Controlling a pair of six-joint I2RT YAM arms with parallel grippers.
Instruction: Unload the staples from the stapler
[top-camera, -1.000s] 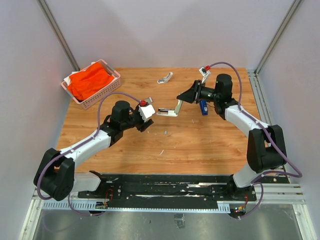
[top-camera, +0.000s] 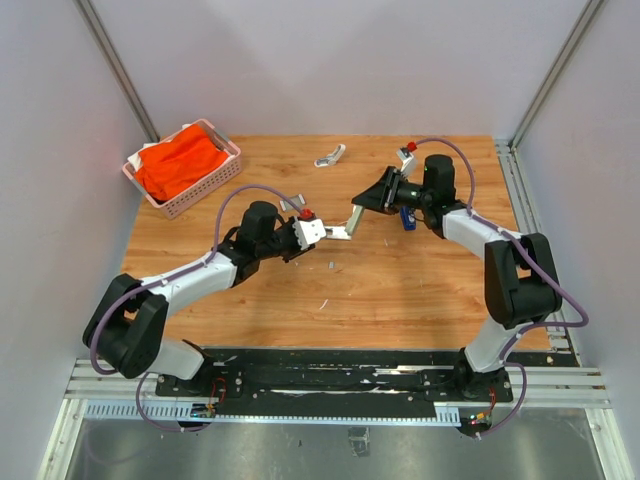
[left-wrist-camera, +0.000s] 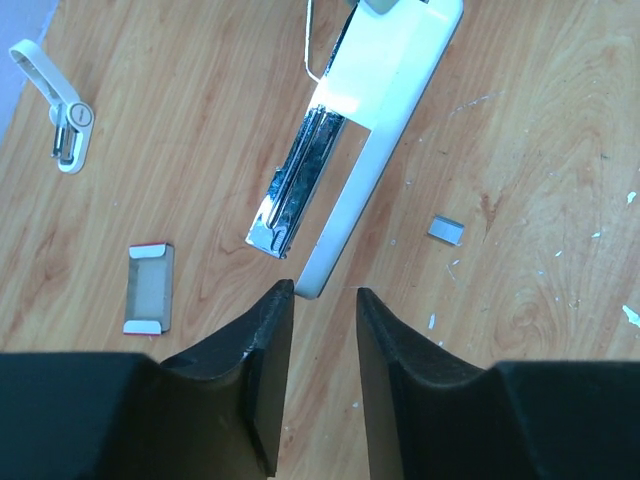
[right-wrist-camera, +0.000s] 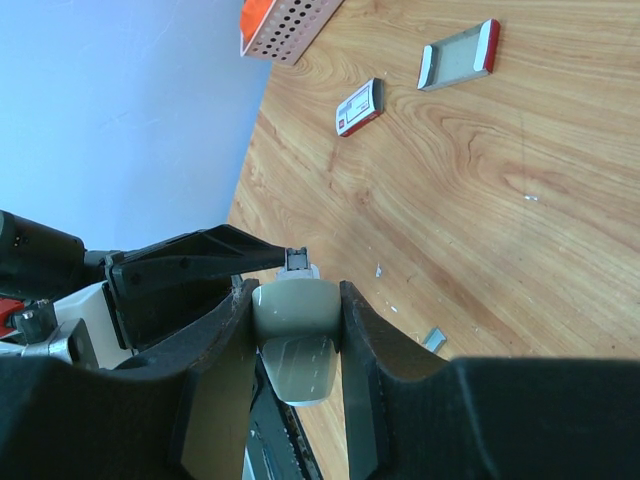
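Observation:
A white stapler (left-wrist-camera: 364, 158), with a long metal rail showing in the left wrist view, is held above the table by my right gripper, which is shut on its pale end. My left gripper is part open at the stapler's other end, fingertips just below the tip of the white arm, near the rail; whether they touch it I cannot tell. In the top view the stapler (top-camera: 352, 222) lies between both grippers, largely hidden by them.
A small grey tray (left-wrist-camera: 149, 288), a staple box (right-wrist-camera: 359, 106), a white tool (left-wrist-camera: 70, 130) and a small staple strip (left-wrist-camera: 446, 229) lie on the wood. A pink basket (top-camera: 183, 170) with orange cloth stands back left. The front middle is mostly clear.
My left gripper has moved right, up to the stapler's end. The right arm has lowered slightly, still holding the stapler.

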